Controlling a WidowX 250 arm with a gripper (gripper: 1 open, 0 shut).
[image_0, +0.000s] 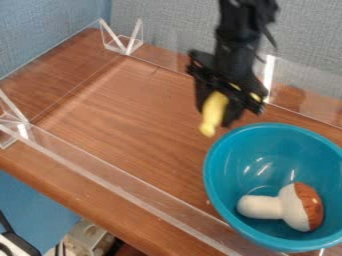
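My black gripper (227, 95) hangs over the wooden counter at upper middle, shut on a yellow banana (211, 116), which dangles beneath it, blurred. Just below and right of the banana is a blue bowl (235, 150) holding a white toy mushroom (278, 207) with a brown cap. The banana is above and outside the bowl's far left rim.
The wooden counter (114, 110) is clear on the left. Clear plastic edging runs along its front and back, with clear plastic brackets (122, 39) at the back left. Grey and blue walls stand behind.
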